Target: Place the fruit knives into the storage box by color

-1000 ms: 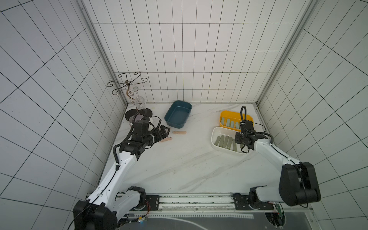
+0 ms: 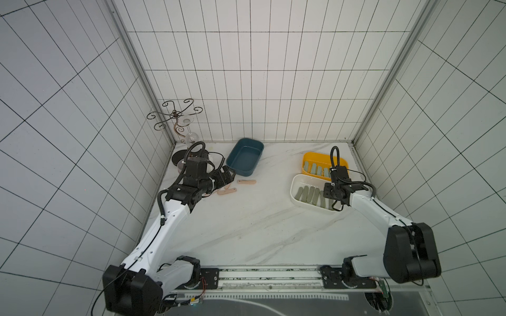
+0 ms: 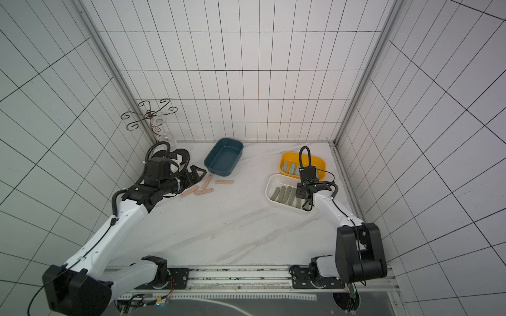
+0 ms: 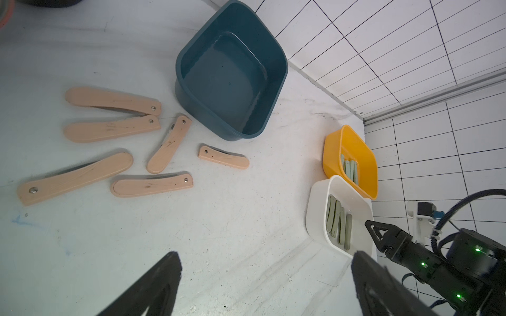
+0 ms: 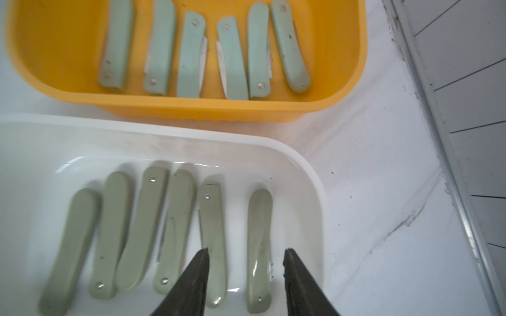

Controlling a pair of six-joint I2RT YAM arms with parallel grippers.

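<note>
Several peach-handled knives lie loose on the table in the left wrist view, among them a short peach knife [image 4: 223,157] near the empty dark blue box [image 4: 225,79]. Above that table area my left gripper stands open, nothing between its fingers. At the right, a white box [image 5: 295,152] holds several olive-green knives in a row, the rightmost olive knife [image 5: 259,247] a little apart from the others. My right gripper is over this knife, fingers parted on either side of it in the view; contact cannot be told. The yellow box [image 5: 210,108] behind holds several pale green knives.
A metal scroll stand [image 2: 175,114] with glassware stands at the back left, close to my left arm. White and yellow boxes sit almost against each other. The middle and front of the marble table [image 2: 258,231] are clear.
My left gripper has shifted slightly, uncovering more of the peach knives.
</note>
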